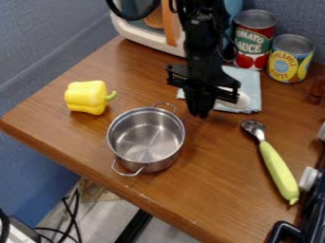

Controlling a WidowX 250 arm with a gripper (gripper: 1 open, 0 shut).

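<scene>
My black gripper is in the upper middle of the camera view, pointing down at a light folded cloth, just right of and behind the steel pot. Something white shows at its lower right, partly hidden by the gripper; whether the fingers hold it I cannot tell. A yellow bell pepper lies on the left of the wooden table. A ladle with a yellow-green handle lies at the right.
A red can and a yellow-labelled can stand at the back right, beside a small brown bottle. An appliance sits behind the arm. Black equipment crowds the right front edge. The left front of the table holds the steel pot.
</scene>
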